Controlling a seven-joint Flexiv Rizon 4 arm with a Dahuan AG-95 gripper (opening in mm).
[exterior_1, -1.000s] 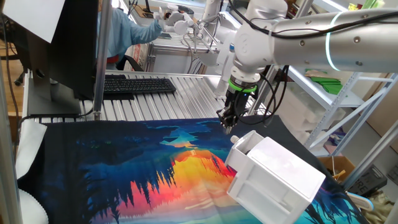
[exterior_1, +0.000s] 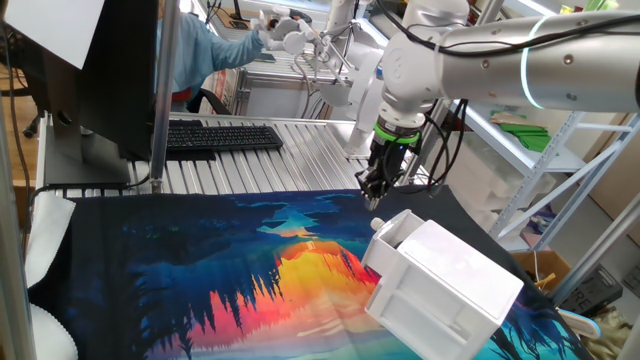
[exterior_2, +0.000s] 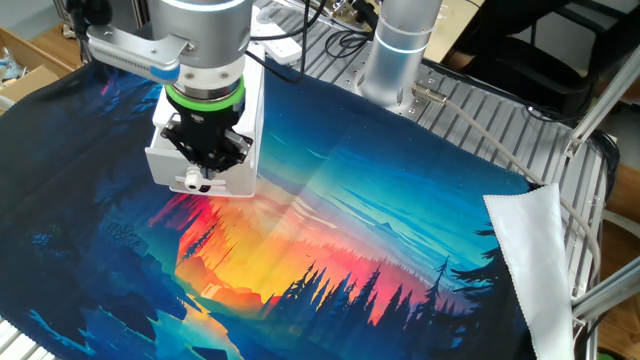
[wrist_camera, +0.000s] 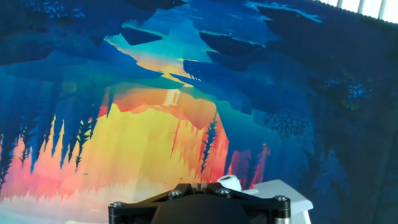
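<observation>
A white box-like drawer unit (exterior_1: 455, 275) stands on the printed cloth, with its round white knob (exterior_1: 377, 224) on the side facing my arm. An open-topped section shows behind that knob. My gripper (exterior_1: 374, 203) points down just above and behind the knob in exterior view 1, apart from it. From the other side, the gripper (exterior_2: 208, 178) covers part of the unit (exterior_2: 158, 160), and the knob (exterior_2: 194, 178) shows beside its tips. In the wrist view the fingertips sit together, so the gripper looks shut with nothing visible between; the knob (wrist_camera: 230, 182) lies just beyond them.
The printed cloth, with its colourful landscape, covers most of the table and is otherwise clear. A keyboard (exterior_1: 222, 137) and a monitor (exterior_1: 100, 90) stand at the back left. White material (exterior_2: 535, 265) lies at one cloth edge.
In exterior view 1 my gripper has shifted slightly to the right, over the knob's side of the unit. The white unit and the cloth have stayed still.
</observation>
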